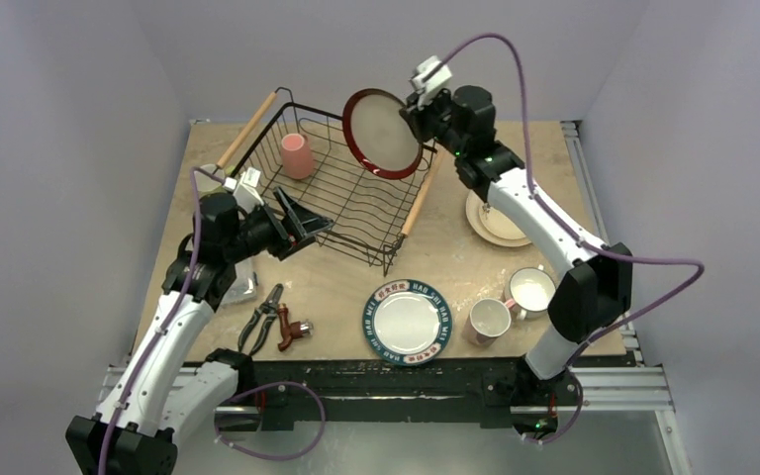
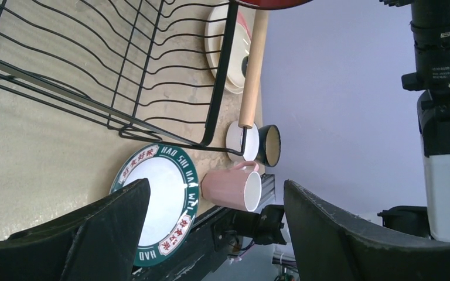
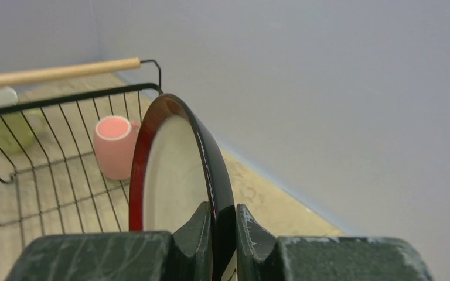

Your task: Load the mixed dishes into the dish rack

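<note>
My right gripper (image 1: pixel 414 117) is shut on the rim of a dark-red-rimmed plate (image 1: pixel 382 134), which stands tilted over the back right of the wire dish rack (image 1: pixel 346 198); the right wrist view shows its rim (image 3: pixel 158 117) between the fingers. A pink mug (image 1: pixel 297 155) sits in the rack's back left. My left gripper (image 1: pixel 305 223) hangs open over the rack's front left, nothing between its fingers in the left wrist view. A blue-rimmed plate (image 1: pixel 406 322) lies in front of the rack.
Stacked plates (image 1: pixel 485 223) lie right of the rack. Mugs (image 1: pixel 487 321) stand at the front right. Pliers (image 1: pixel 262 319) and a brown-handled tool (image 1: pixel 289 327) lie at the front left. Walls close in the worktop on three sides.
</note>
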